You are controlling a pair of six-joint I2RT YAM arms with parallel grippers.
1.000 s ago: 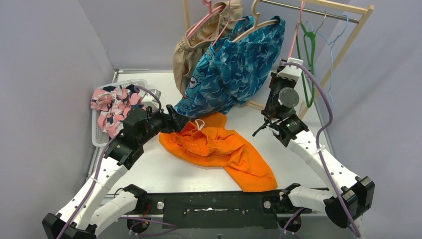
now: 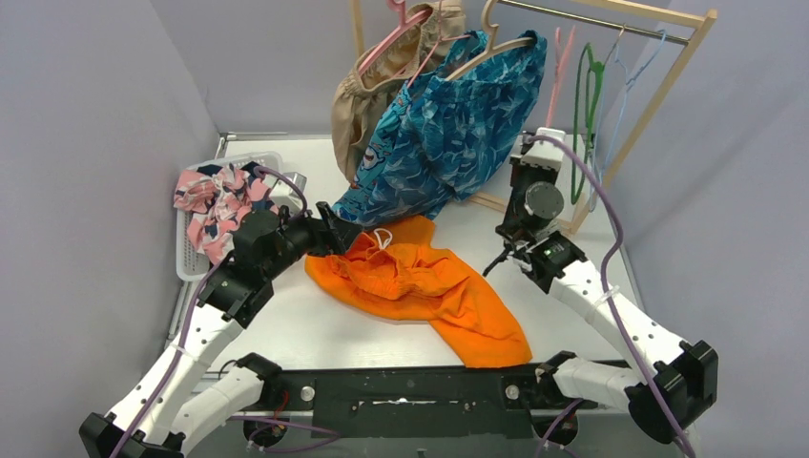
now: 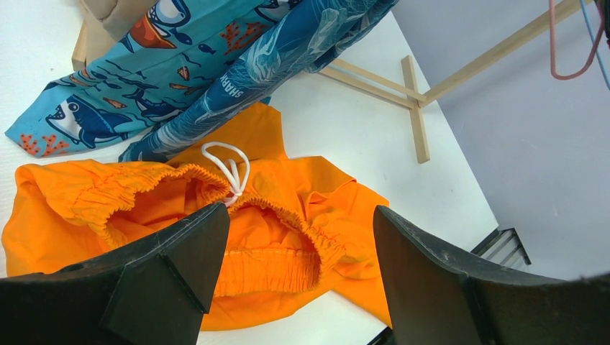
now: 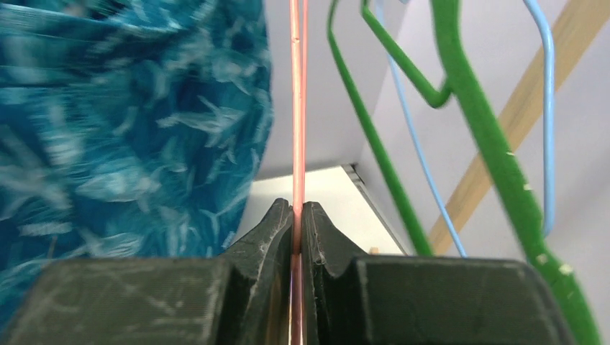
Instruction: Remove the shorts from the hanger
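Orange shorts point(image 2: 420, 277) with a white drawstring lie loose on the table, no hanger in them. Above them my left gripper stands open, its fingers point(image 3: 187, 266) apart with nothing between. A pink hanger point(image 4: 297, 122) runs upright into my right gripper, whose fingers are shut on its thin stem; no cloth hangs on it. In the top view the pink hanger point(image 2: 561, 76) rises from the right gripper beside the rod. Blue shorts point(image 2: 467, 114) on a wooden hanger point(image 2: 489, 48) and beige shorts point(image 2: 363, 105) hang to the left.
Green hanger point(image 2: 579, 124) and light blue hanger point(image 2: 625, 86) dangle close on the right gripper's right side. The rack's metal rod point(image 2: 596, 20) runs above. A white basket point(image 2: 181, 243) with pink patterned cloth point(image 2: 224, 200) stands at left.
The right arm has shifted slightly down and left, the pink hanger with it. Green and blue hangers have swayed. The left arm and orange shorts have stayed still.
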